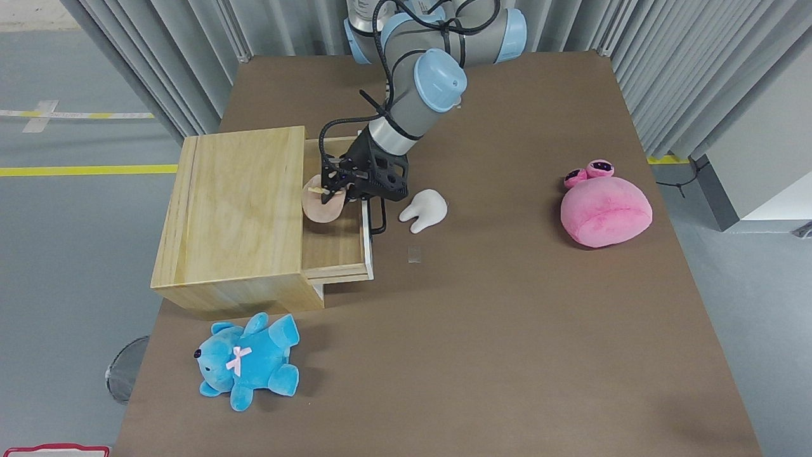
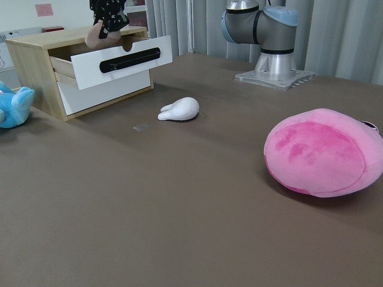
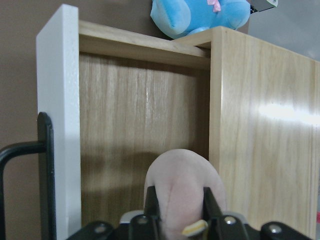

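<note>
A pale pink plush (image 3: pixel 180 177) with a yellow detail is held in my gripper, over the open drawer of a wooden cabinet (image 1: pixel 228 205). The drawer's white front (image 2: pixel 87 66) with its black handle faces the right of the front view. In the left view the plush (image 2: pixel 99 39) hangs between the dark fingers, just above the drawer's front. In the wrist view it is at the bottom, with the drawer's bare wooden bottom (image 3: pixel 125 115) behind it.
A white plush piece (image 1: pixel 426 205) lies on the brown table (image 1: pixel 487 335) beside the drawer. A blue bear (image 1: pixel 255 358) lies in front of the cabinet, and a pink plush (image 1: pixel 605 213) rests at the right. The table's middle and front right are clear.
</note>
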